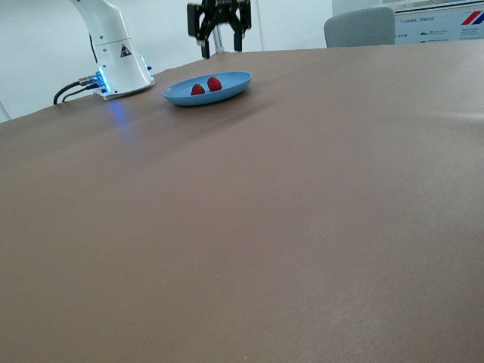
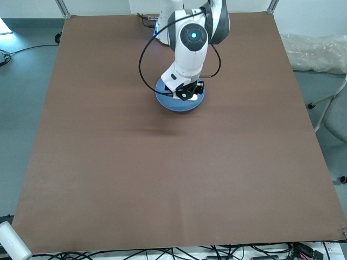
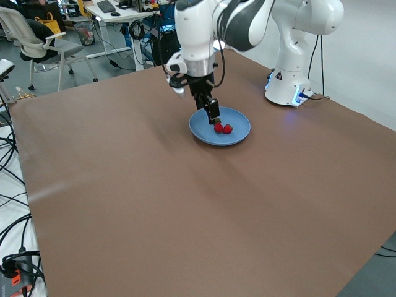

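Note:
A blue plate [image 1: 181,94] [image 3: 229,133] holds two red strawberries [image 1: 215,84] [image 3: 228,129] on the brown table. My gripper [image 1: 219,49] hangs above the plate with its two black fingers apart, nothing seen between them in the top view. In the right view the gripper [image 3: 211,116] is over the plate's back left part, close by the strawberries. In the left view the arm hides the strawberries, and the blue plate [image 2: 173,105] shows around the gripper [image 2: 185,93].
The brown table [image 2: 179,173] is clear apart from the plate and the arm's white base [image 3: 284,86]. Cables run along its near edge in the left view. A grey chair [image 2: 336,116] stands beside it.

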